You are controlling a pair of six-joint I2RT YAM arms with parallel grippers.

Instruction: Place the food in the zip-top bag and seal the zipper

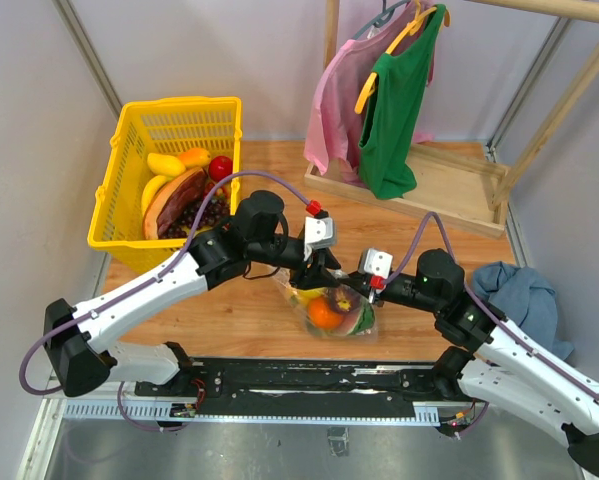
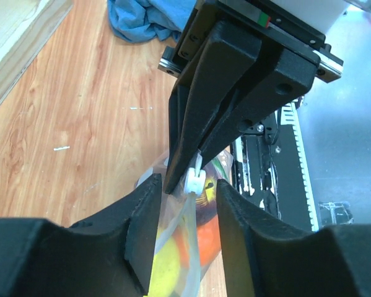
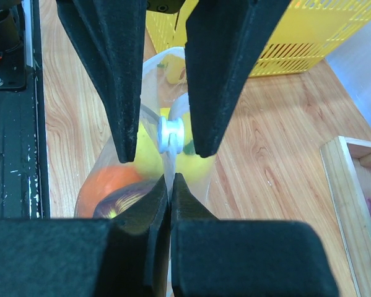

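Observation:
The clear zip top bag (image 1: 341, 318) stands on the table with food inside, including an orange fruit (image 1: 324, 314) and a yellow one (image 2: 165, 267). Its zipper strip runs upward between the arms, with the white slider (image 2: 195, 181) on it. On either side of that slider are the fingers of my left gripper, open, with a gap showing at each side in the right wrist view. My right gripper is shut on the bag's zipper edge close by the slider (image 3: 171, 135). From above, both grippers hide the bag's top.
A yellow basket (image 1: 107, 215) of food stands at the back left. Behind is a wooden rack (image 1: 459, 212) with hanging clothes, and a blue cloth (image 1: 519, 305) lies at the right. Bare table lies between basket and rack. The two grippers are very close together.

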